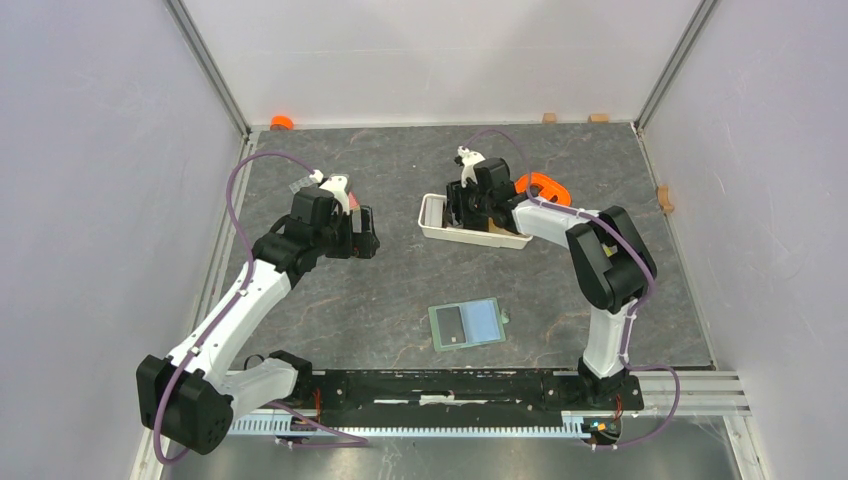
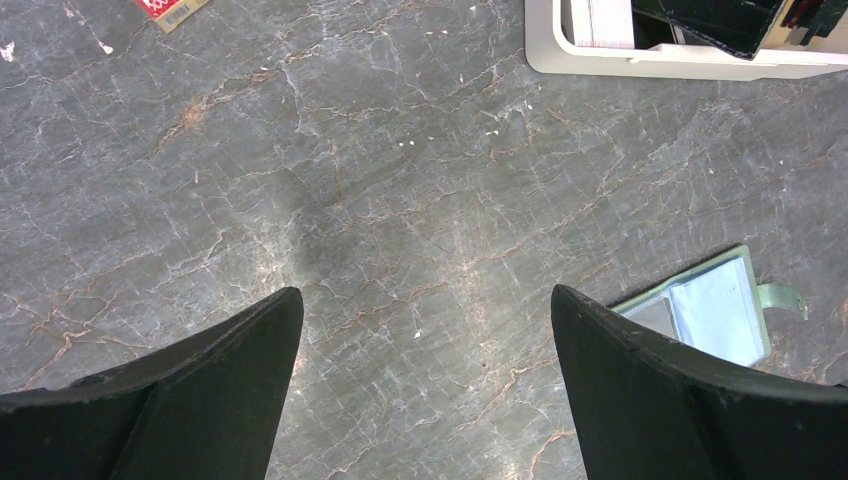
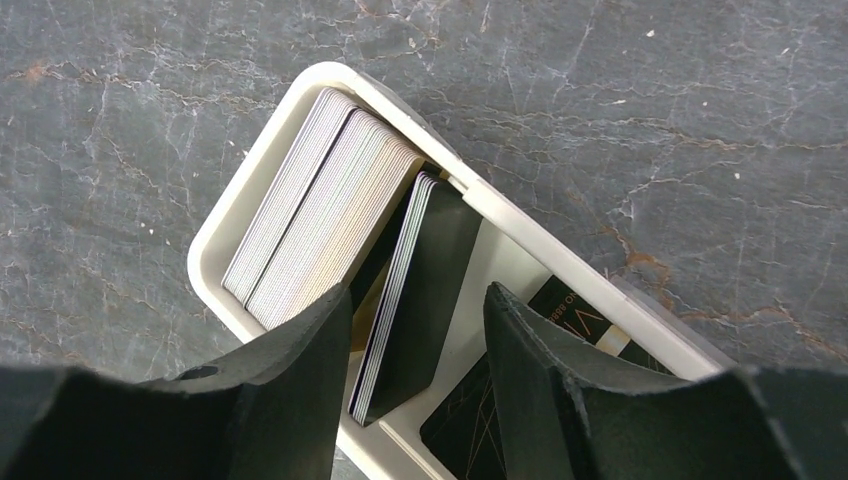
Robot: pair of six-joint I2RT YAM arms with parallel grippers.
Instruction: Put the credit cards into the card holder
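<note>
A white box (image 1: 470, 237) holding cards stands at the table's middle back. In the right wrist view, a thick stack of pale-edged cards (image 3: 330, 205) fills one end of it. Beside that stack leans a small bunch of dark-faced cards (image 3: 425, 290). My right gripper is over the box, part open, with this bunch between its fingers but a gap left on one side. A green-edged card holder (image 1: 467, 324) with grey and blue panels lies open near the front edge. My left gripper stands open and empty above bare table.
An orange basket (image 1: 545, 187) is behind the right arm. A red-and-tan item (image 2: 172, 8) lies at the left back, partly out of the left wrist view. Table between the box and the holder is clear.
</note>
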